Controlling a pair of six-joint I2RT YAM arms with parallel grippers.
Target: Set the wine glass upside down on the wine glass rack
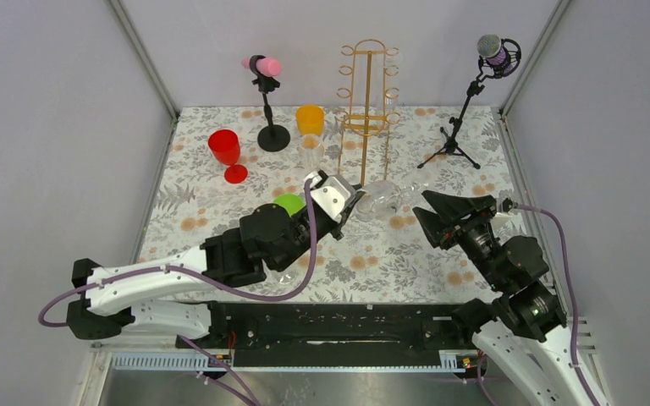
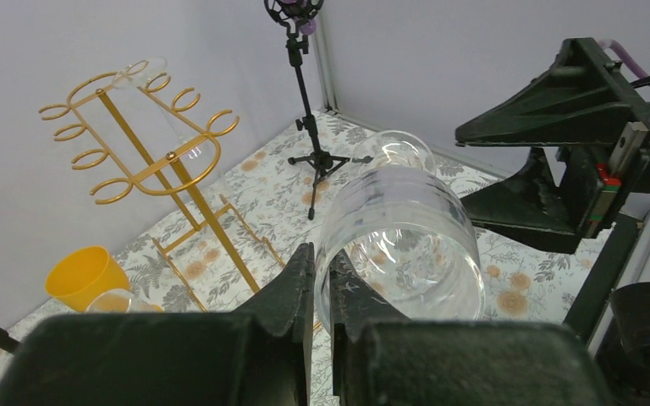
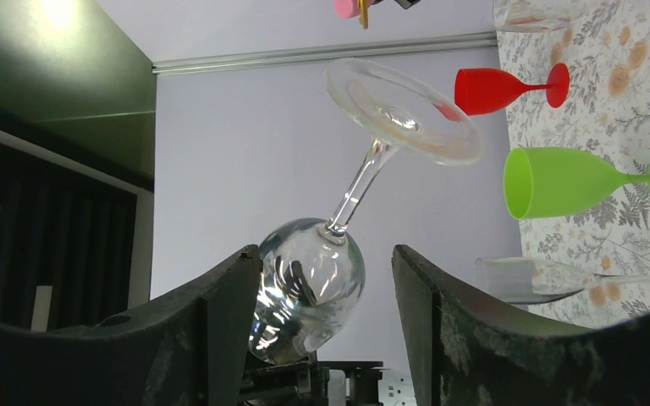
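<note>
A clear wine glass (image 1: 381, 200) hangs on its side in the air, my left gripper (image 1: 360, 193) shut on its bowl rim. In the left wrist view the glass (image 2: 406, 228) points its bowl opening toward that gripper. Its stem and round foot (image 3: 402, 110) reach toward my right gripper (image 1: 430, 216), which stands open and empty close to the foot. In the right wrist view the glass shows between and beyond the open fingers, not touched as far as I can see. The gold wine glass rack (image 1: 367, 110) stands behind, at the back middle.
One clear glass (image 2: 178, 127) hangs on the rack. Red (image 3: 491, 90), green (image 3: 559, 182) and yellow (image 1: 310, 119) goblets are on the left side. A pink-topped stand (image 1: 273, 137) and a microphone tripod (image 1: 453, 145) flank the rack. The right front of the table is clear.
</note>
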